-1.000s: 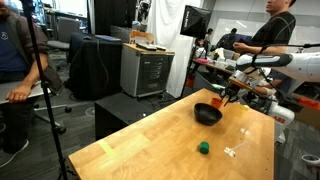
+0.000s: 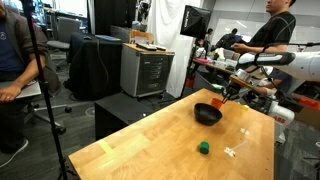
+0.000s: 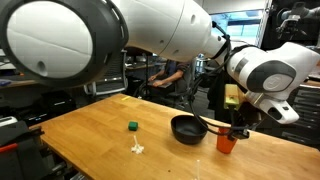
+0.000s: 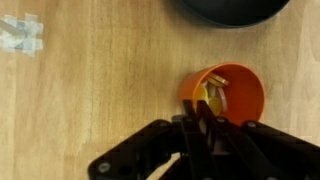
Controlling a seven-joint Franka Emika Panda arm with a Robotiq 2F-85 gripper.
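An orange cup (image 4: 246,92) with several small yellow and pale pieces in it fills the right of the wrist view. My gripper is shut over the cup, its dark fingers hiding part of the wall. From the second exterior view, the cup (image 3: 226,142) looks upright, at or very close to the tabletop, below my gripper (image 3: 236,131). Whether its base touches the wood cannot be made out.
A black bowl (image 3: 187,130) stands close beside the cup. A small green object (image 2: 204,147) and white tape pieces (image 3: 137,146) lie on the wooden table (image 2: 140,150). Much of the tabletop is clear. People sit or stand beyond it.
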